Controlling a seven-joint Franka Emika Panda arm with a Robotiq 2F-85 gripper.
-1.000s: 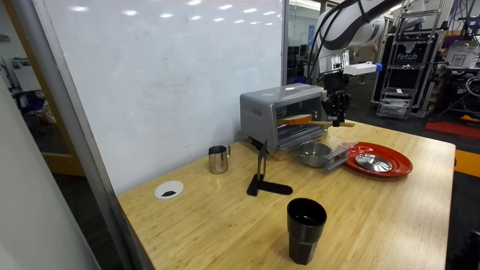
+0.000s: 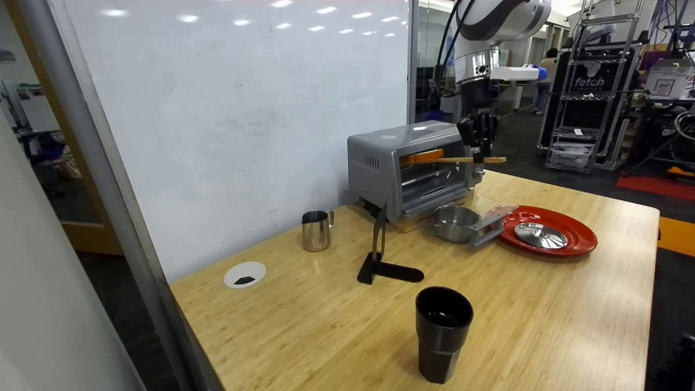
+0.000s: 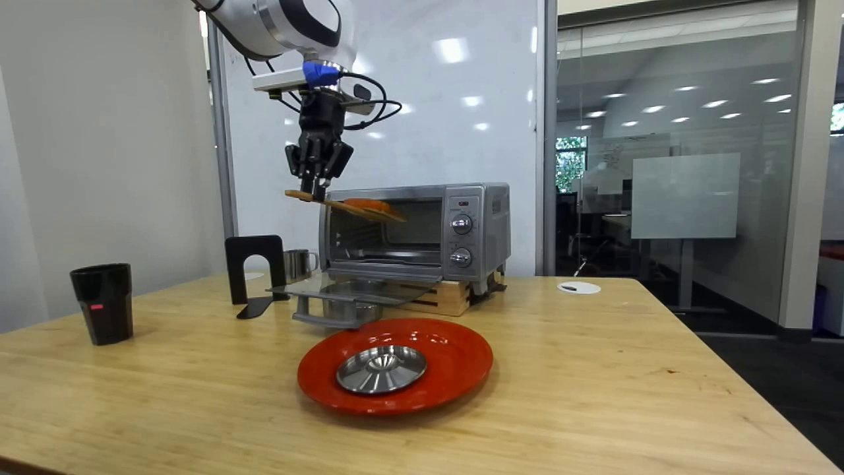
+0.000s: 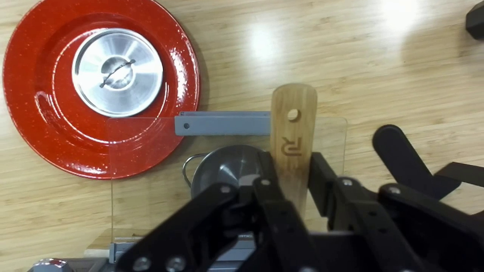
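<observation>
My gripper is shut on the handle of a wooden spatula, whose hole and engraved letters show in the wrist view. In exterior view 2 the orange object resting on the spatula's wooden blade is level with the upper part of the toaster oven's opening, with the gripper at the near end of the handle. The grey toaster oven has its glass door down, the door's grey handle toward the plate. A steel pot lies under the glass. The spatula's far end is hidden in the wrist view.
A red plate bearing a steel lid is in front of the oven. A black bookend, a steel pitcher and a black cup stand to the left side in exterior view 2. The table's right side in exterior view 2 is clear.
In exterior view 1, my gripper and the spatula have risen and shifted somewhat left. The handle lies nearly level now. The oven, plate and other tabletop objects have stayed put.
</observation>
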